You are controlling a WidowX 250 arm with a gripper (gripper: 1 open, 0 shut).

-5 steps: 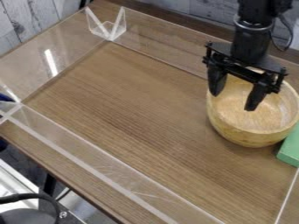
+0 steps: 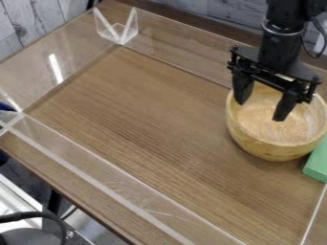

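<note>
My gripper (image 2: 259,100) hangs over a round tan bowl (image 2: 269,139) at the right of the view, its two dark fingers set wide apart and pointing down into the bowl. I see nothing held between them.
A green object (image 2: 316,161) sits at the right edge beside the bowl. A clear plastic piece (image 2: 117,27) is at the back left. The wooden table (image 2: 128,115) is bare across the middle and left. Dark cables lie at the lower left.
The gripper has shifted very slightly to the right over the bowl. The bowl looks unmoved.
</note>
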